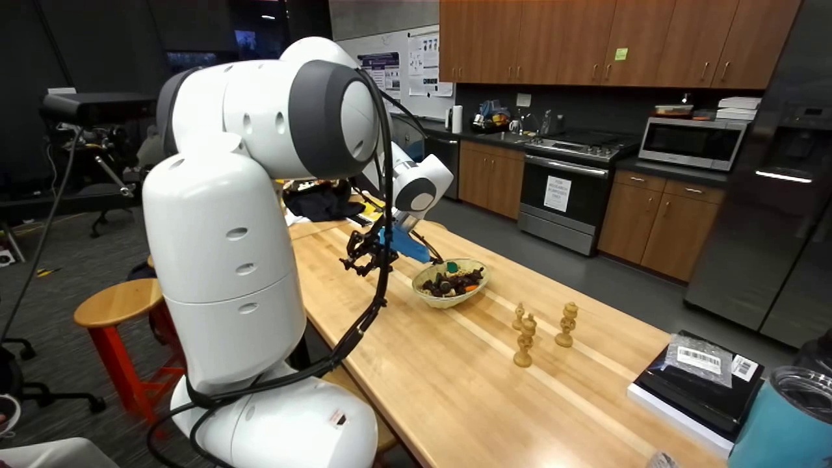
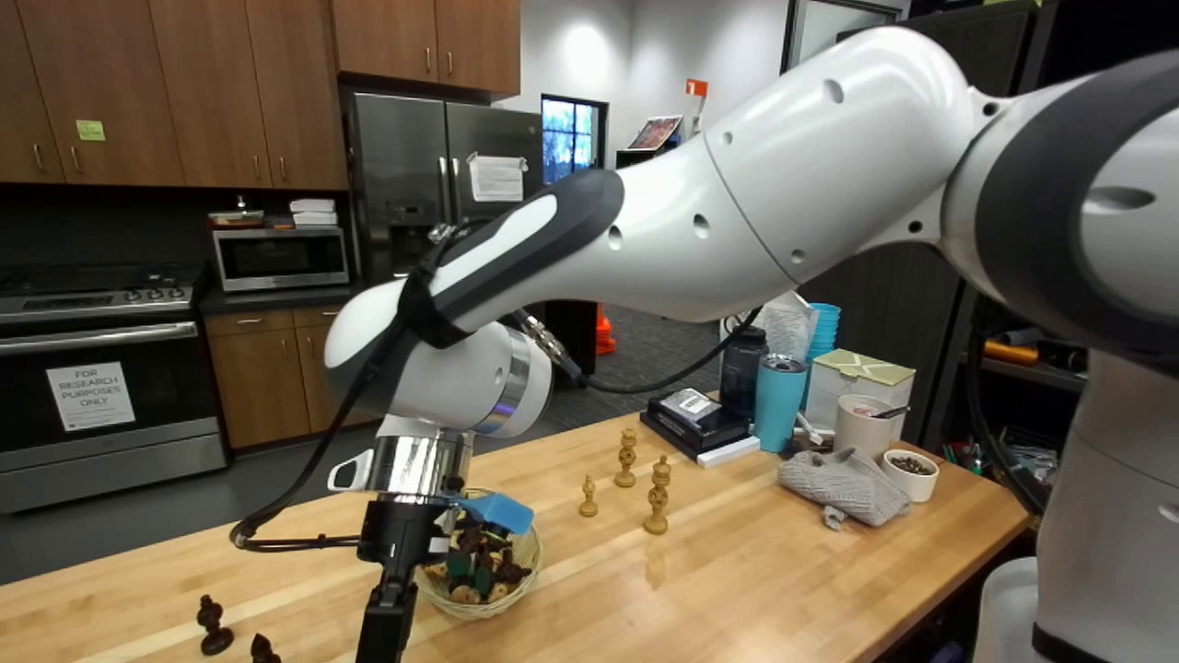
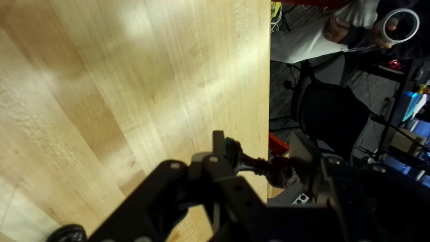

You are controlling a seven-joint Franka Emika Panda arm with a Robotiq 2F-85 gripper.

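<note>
A dark, turned chess piece (image 3: 260,165) lies crosswise between the fingers of my gripper in the wrist view, and the fingers are shut on it. The gripper is above the wooden table, near its edge. In exterior view 2 the fingertips fall below the frame, and in exterior view 1 the held piece cannot be made out. A wicker basket (image 1: 441,301) of mixed dark and coloured pieces sits on the table by the arm. Three pale chess pieces stand upright farther along: a tall one (image 2: 658,497), another tall one (image 2: 626,459) and a small one (image 2: 588,497).
A dark chess piece (image 2: 215,626) and another dark piece (image 2: 263,650) show at lower left in exterior view 2. A black box (image 2: 696,420), a blue tumbler (image 2: 780,403) and a grey cloth (image 2: 846,484) occupy the far end. Much of the front table is bare.
</note>
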